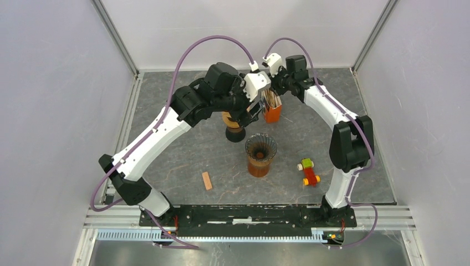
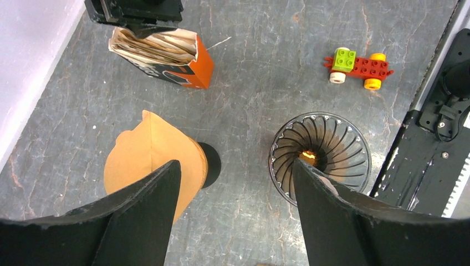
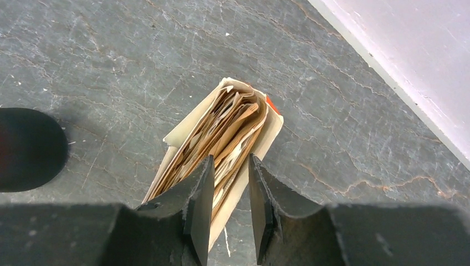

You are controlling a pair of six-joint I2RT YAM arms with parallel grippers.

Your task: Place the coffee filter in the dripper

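Note:
An orange box (image 1: 272, 113) of folded paper filters (image 3: 221, 138) stands at the back. My right gripper is over it, fingertips part open at the filters; whether any paper is between them is unclear. My left gripper is open, high above the table between an orange cone (image 2: 144, 155) on a black base (image 2: 212, 166) and the ribbed glass dripper (image 2: 288, 133). In the top view the dripper (image 1: 260, 160) stands front centre, and the left arm hides much of the cone.
A red and green toy car (image 1: 308, 172) lies front right, a small wooden block (image 1: 207, 180) front left. The back wall (image 1: 244, 33) is close behind the filter box.

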